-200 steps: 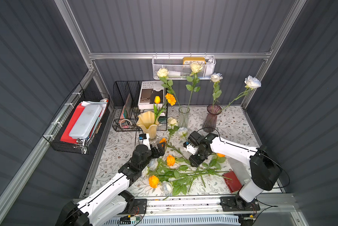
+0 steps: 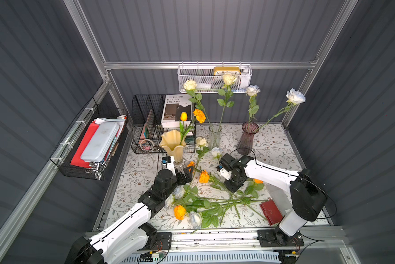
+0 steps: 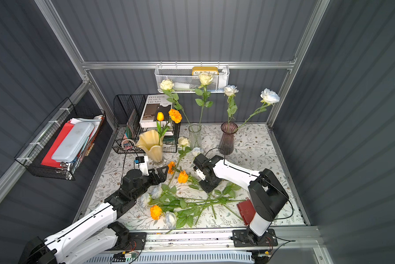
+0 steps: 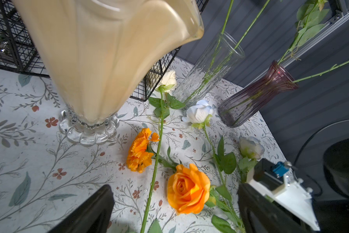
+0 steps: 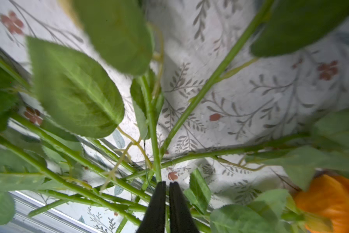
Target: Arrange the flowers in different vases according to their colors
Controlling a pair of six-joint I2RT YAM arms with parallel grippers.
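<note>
The cream vase [image 2: 172,143] holds orange and yellow blooms. A clear vase [image 2: 214,136] and a purple vase [image 2: 245,143] hold white roses. Loose orange roses [image 4: 188,188], white roses [image 4: 197,114], an orange carnation [image 4: 138,153] and crossing green stems [image 5: 229,62] lie on the table. My left gripper [image 2: 184,176] is open just in front of the cream vase, above the flowers. My right gripper is shut, low among the stems; a stem passes at its tips, and whether it is held I cannot tell.
A black wire rack [image 2: 142,110] with books stands back left, and a wire basket [image 2: 72,165] hangs on the left wall. A red wallet [image 2: 271,212] lies front right. The table is fairly clear at right of the purple vase.
My right gripper has moved slightly back from its place about a second ago. An orange rose and a white rose beside it have shifted right and back. The left arm is unchanged.
</note>
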